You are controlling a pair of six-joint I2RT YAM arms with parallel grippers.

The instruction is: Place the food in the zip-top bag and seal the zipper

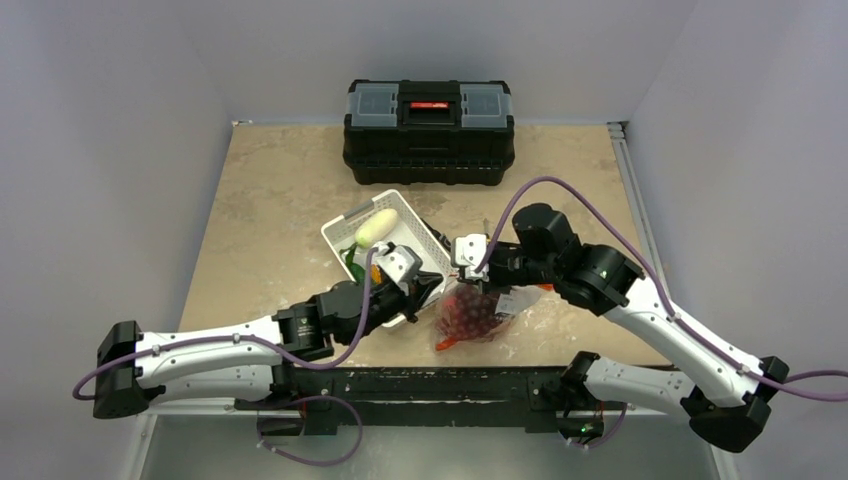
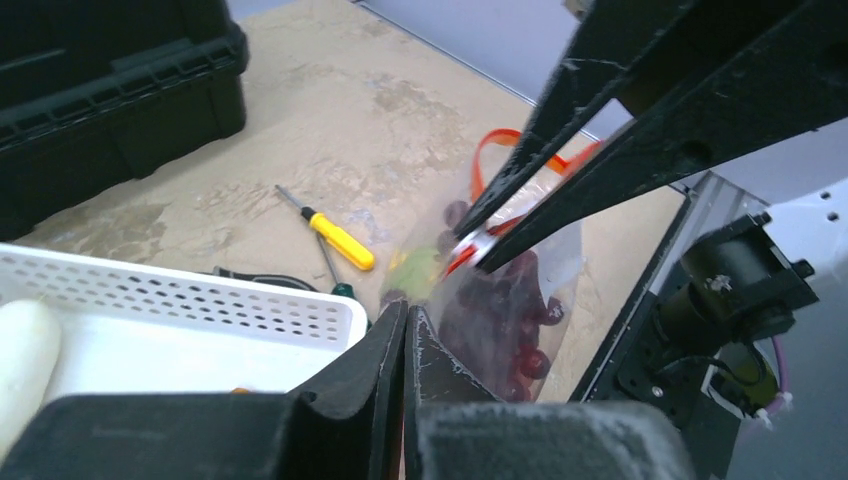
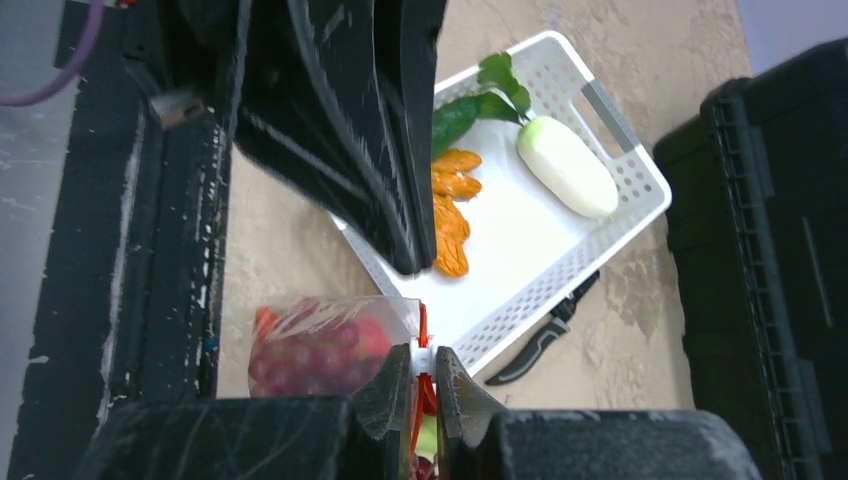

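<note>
The clear zip bag (image 1: 470, 313), with dark red grapes inside and a red zipper along its top, lies at the front centre. My right gripper is shut on the white zipper slider (image 3: 423, 359) at the bag's mouth. Just left of it, my left gripper is shut with nothing between its fingers. A gap separates its tips from the red zipper strip (image 3: 423, 322). The left wrist view also shows something yellow-green inside the bag. How far along the zipper is pressed together cannot be made out.
The white basket (image 3: 615, 228) beside the bag holds a white radish (image 3: 567, 167), a green pepper and orange pieces. A yellow screwdriver (image 2: 340, 239) and a black-handled knife (image 3: 535, 350) lie on the table. A black toolbox (image 1: 430, 135) stands at the back.
</note>
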